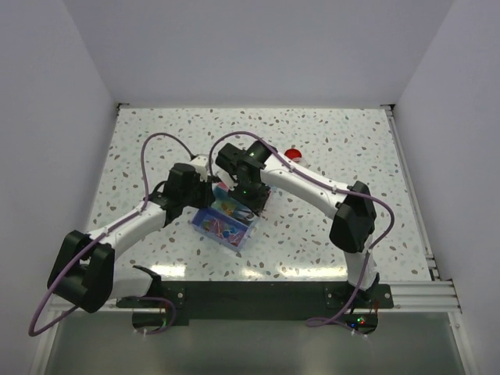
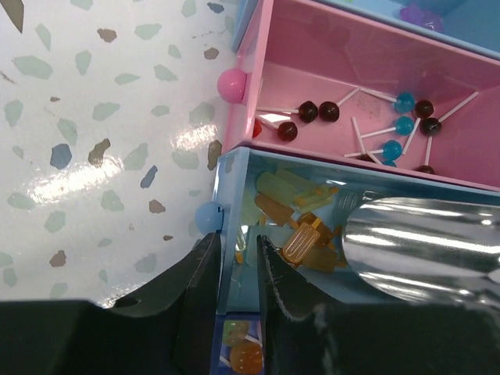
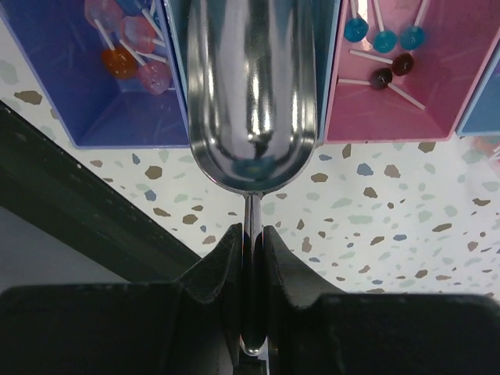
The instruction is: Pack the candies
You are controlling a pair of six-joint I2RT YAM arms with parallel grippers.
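A metal scoop (image 3: 254, 101) lies over the light blue bin, its handle pinched in my right gripper, which is shut on it. In the left wrist view the scoop's tip reaches in over brown and yellowish candies (image 2: 301, 234) at the far end of the light blue bin (image 2: 301, 166). My left gripper is part open at that end, one finger on either side of the bin's end wall; whether they touch it I cannot tell. In the top view my right gripper (image 1: 256, 205) hides much of the bins.
The pink bin (image 2: 383, 43) beside it holds dark and blue lollipops. On the other side, the blue-violet bin (image 3: 58, 70) contains several lollipops. A red object (image 1: 293, 155) sits behind the right arm. The table's right side is clear.
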